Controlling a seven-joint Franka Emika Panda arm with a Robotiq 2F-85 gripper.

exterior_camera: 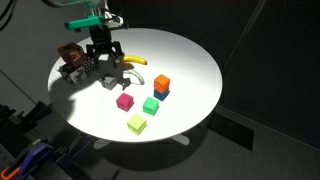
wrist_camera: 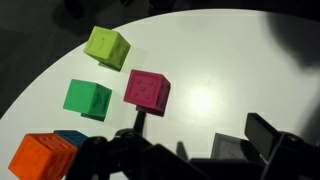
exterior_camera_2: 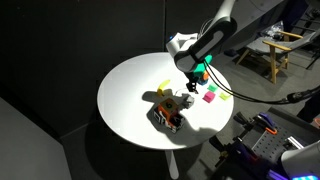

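My gripper stands open above the white table, its two fingers wide apart at the bottom of the wrist view. A grey block [wrist_camera: 228,147] lies on the table below the gap, partly hidden by the gripper. In exterior view 1 the gripper [exterior_camera: 104,56] hangs behind the grey block [exterior_camera: 110,82], apart from it. The magenta block [wrist_camera: 148,90], green block [wrist_camera: 88,98] and yellow-green block [wrist_camera: 107,47] sit separately beyond the left finger. An orange block [exterior_camera: 162,83] rests on a blue one [exterior_camera: 161,94].
A yellow banana [exterior_camera: 134,60] lies close to the gripper. At the table's left stands a black-and-white printed cube [exterior_camera: 75,73] with a brown and red box on top of it. The right side of the round table [exterior_camera: 200,75] is clear.
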